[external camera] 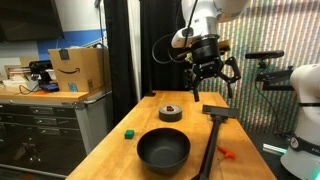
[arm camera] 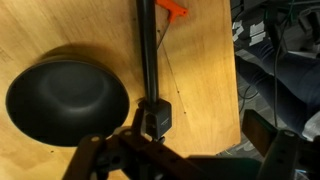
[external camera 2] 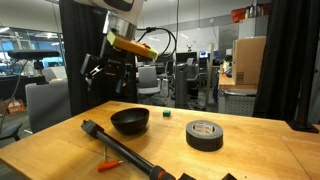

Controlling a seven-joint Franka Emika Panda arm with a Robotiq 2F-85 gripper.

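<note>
My gripper (external camera: pixel 211 86) hangs in the air over the table with its fingers wide apart and nothing between them. Below it lies a long black bar-like tool (external camera: pixel 209 150), which crosses the wrist view from the top edge to a blocky end. A round black bowl (arm camera: pixel 68 102) sits left of that tool in the wrist view, empty inside. On the bar's other side rests a tool with an orange-red handle (external camera 2: pixel 124 157) and a thin shaft. Neither finger touches any of these things.
A roll of grey tape (external camera 2: pixel 205 136) and a small green block (external camera: pixel 129 134) stand on the wooden table (external camera 2: pixel 262 147). Cardboard boxes (external camera: pixel 80 68) occupy a separate bench at the left of exterior view 1. The table around the tape is mostly bare.
</note>
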